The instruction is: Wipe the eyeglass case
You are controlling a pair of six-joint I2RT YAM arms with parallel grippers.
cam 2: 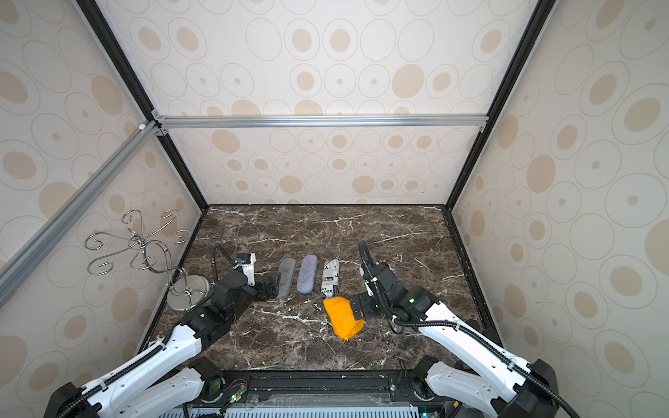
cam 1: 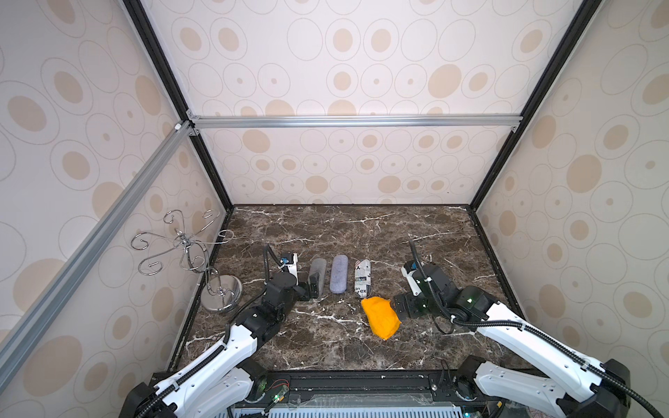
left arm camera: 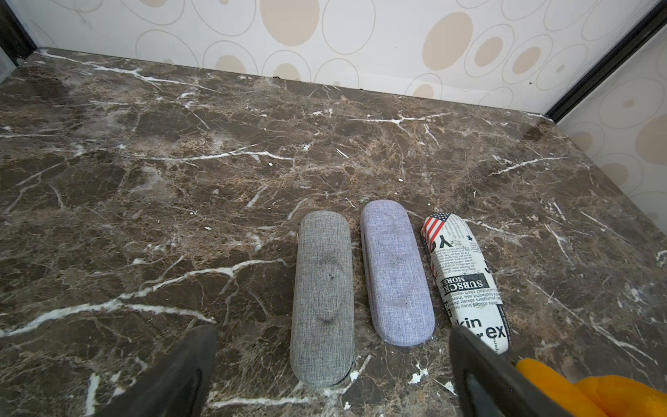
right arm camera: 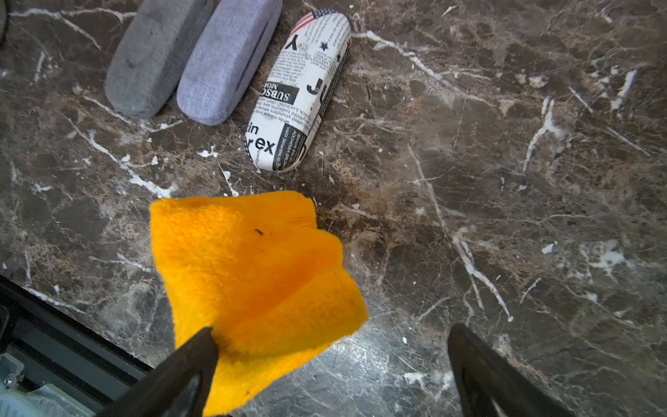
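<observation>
Three eyeglass cases lie side by side on the marble table: grey, lavender and newspaper-print. An orange cloth lies bunched in front of the printed case, beneath and beside my right gripper, which is open above it; whether the cloth touches a finger is unclear. My left gripper stands open at the near end of the grey case, nothing held between its fingers.
A chrome stand with curled arms stands at the left edge of the table. The back of the table is bare. Walls enclose both sides and the back.
</observation>
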